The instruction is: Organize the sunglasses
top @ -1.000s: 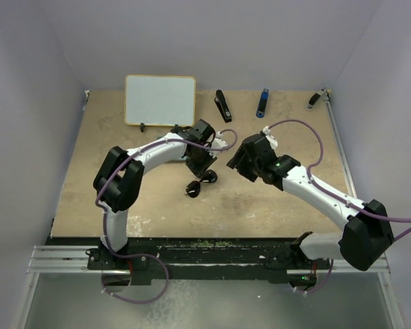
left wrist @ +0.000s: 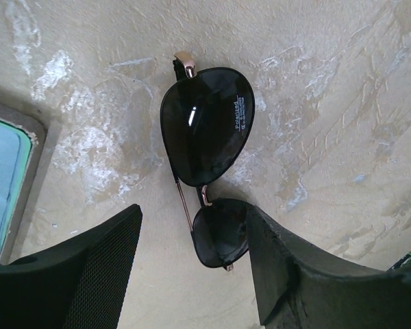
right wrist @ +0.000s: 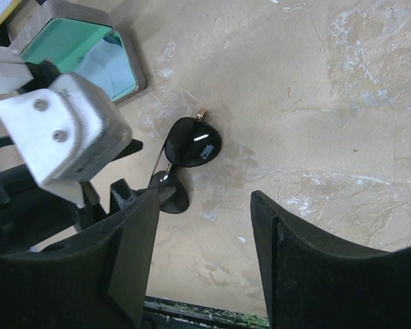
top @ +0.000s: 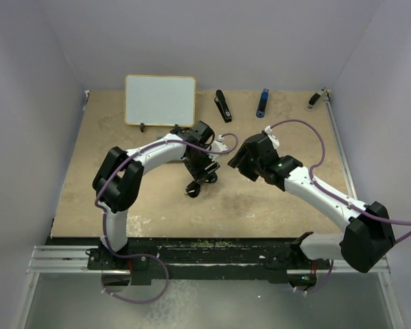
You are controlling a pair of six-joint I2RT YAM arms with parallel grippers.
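Observation:
A pair of black sunglasses with gold bridge lies on the table, also visible in the right wrist view (right wrist: 193, 142). My left gripper is open above it, its fingers either side of the lower lens, touching or apart I cannot tell. An open grey case with mint lining and a pale blue cloth (left wrist: 0, 178) lies beside the glasses, mostly under the left arm in the top view. My right gripper stands open over bare table, right of the sunglasses.
A white board (top: 159, 99) lies at the back left. Two dark slim objects (top: 222, 105) (top: 263, 103) lie at the back. The table's front and right are clear.
My left gripper has shifted slightly toward the front, over the sunglasses, covering more of them in the top view. The right arm looks unchanged.

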